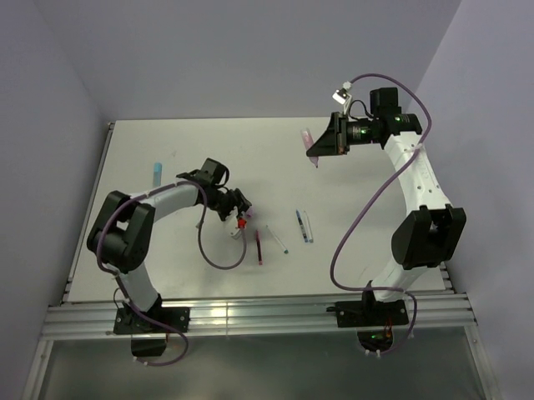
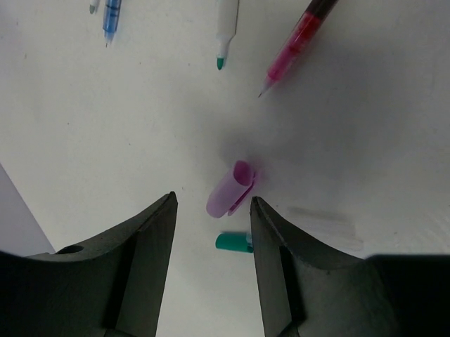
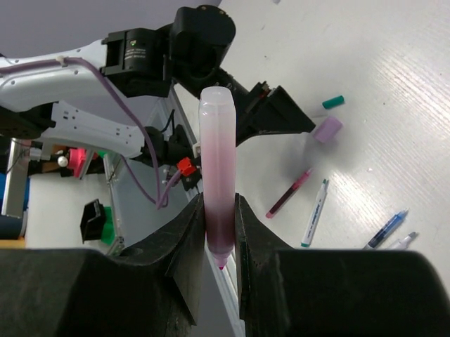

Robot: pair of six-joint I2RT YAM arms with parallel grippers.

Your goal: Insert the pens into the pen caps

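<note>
My left gripper hangs part open over a lilac cap [image 2: 228,189] on the table, with a teal cap [image 2: 232,241] just behind it. In the left wrist view a red pen [image 2: 295,45], a green-tipped pen [image 2: 226,28] and a blue pen [image 2: 112,17] lie beyond. My right gripper is raised at the right rear, shut on an upright pink pen [image 3: 218,161], translucent and pointing down in the top view [image 1: 309,148].
The white table [image 1: 250,150] is clear at the back and front right. A light blue object [image 1: 157,173] lies at the left, partly beside the left arm.
</note>
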